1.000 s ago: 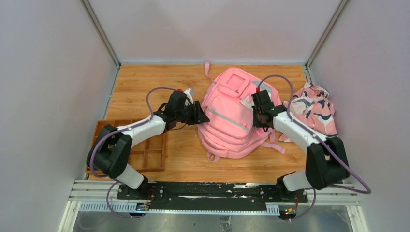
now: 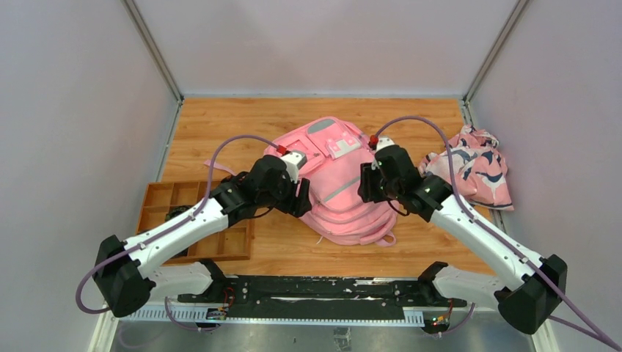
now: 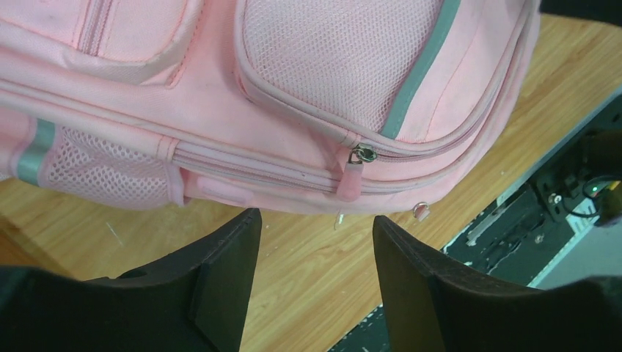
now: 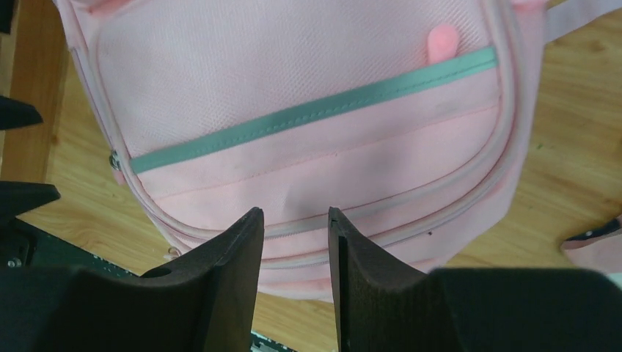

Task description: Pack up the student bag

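Observation:
A pink backpack (image 2: 345,183) lies on the wooden table between my arms, its front pockets facing up. In the left wrist view a zipper pull (image 3: 350,181) hangs at the bag's side seam, beyond my left gripper. That gripper is open over bare wood beside the bag, with nothing between its fingers. Above the right part of the bag is my right gripper, its fingers part open and holding nothing. A green-grey stripe (image 4: 315,110) crosses the bag's front in the right wrist view. The bag's main compartment looks closed.
A wooden divided tray (image 2: 231,246) stands at the left, partly under my left arm, with dark items in it. A pink patterned cloth bag (image 2: 480,169) lies at the right edge. Bare table (image 2: 411,110) shows along the back.
The backpack has turned and shifted left since a second ago. Lately my left gripper has moved up and toward the front. The right one rose and came left over the bag.

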